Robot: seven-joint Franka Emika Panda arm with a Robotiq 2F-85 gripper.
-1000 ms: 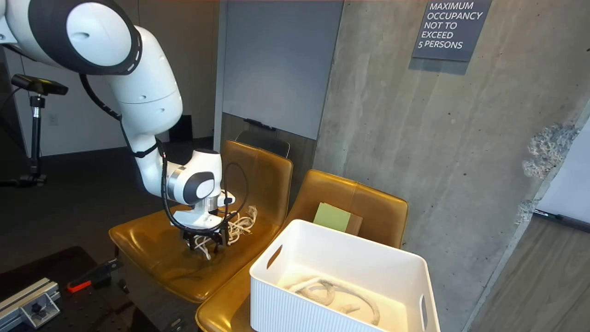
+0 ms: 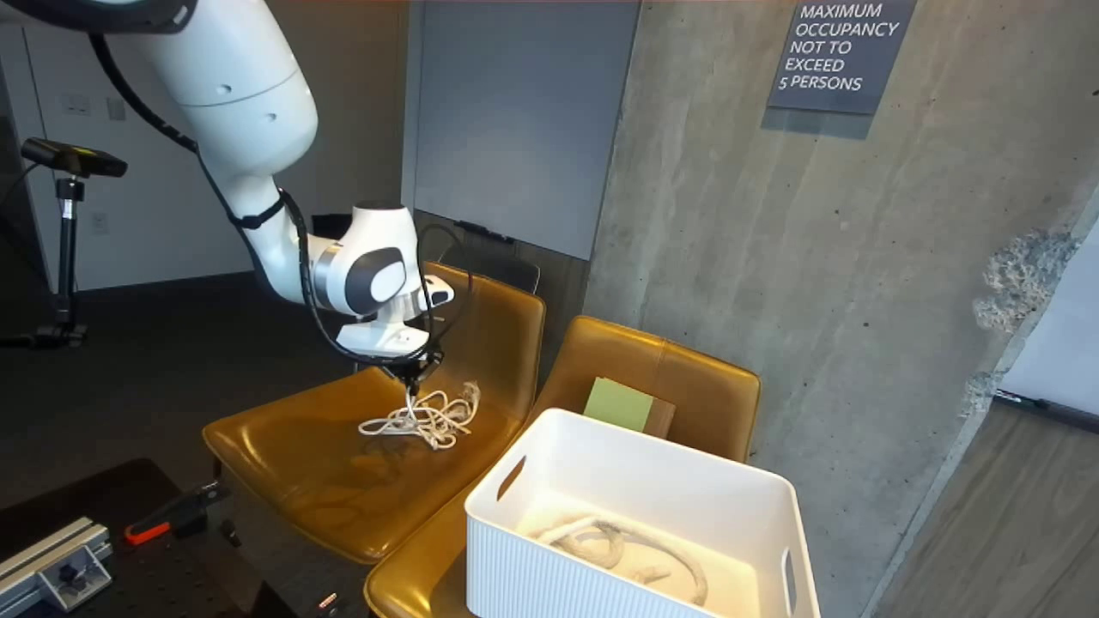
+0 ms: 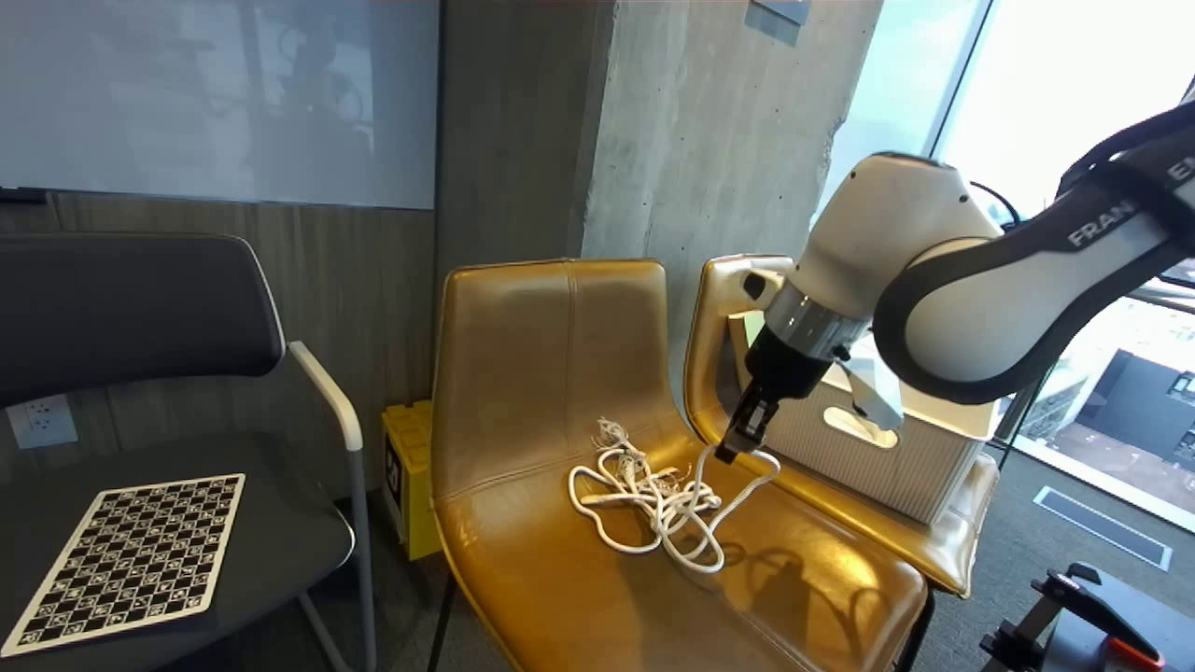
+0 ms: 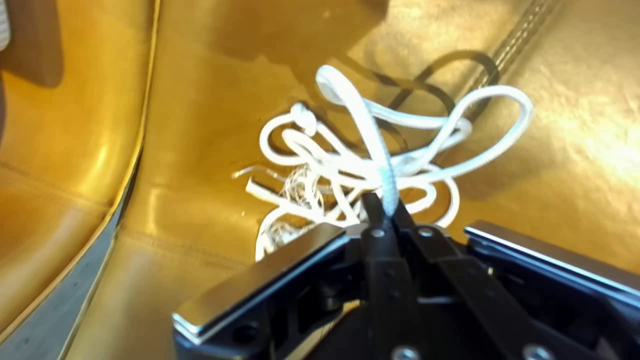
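Observation:
A tangled white rope point(image 2: 438, 417) lies on the seat of the tan chair point(image 2: 299, 453), frayed at one end. My gripper is shut with a strand of the rope point(image 4: 369, 132) pinched between its fingertips, and that strand rises from the heap. In the second exterior view, the gripper point(image 3: 741, 431) hangs over the right side of the rope point(image 3: 644, 493), most of which still rests on the leather. A white bin point(image 2: 628, 453) stands on the neighbouring chair, with pieces of pale rope point(image 2: 618, 546) on its floor.
Behind the bin, a green book or box point(image 2: 618, 403) leans against the chair back. A dark chair with a checkered board point(image 3: 134, 554) stands to the left in the second exterior view. A yellow case point(image 3: 411, 476) sits between the chairs.
My arm has risen from the seat, the gripper moving up and slightly right in exterior view 1. A rope strand has come up with it, and more of the heap is uncovered.

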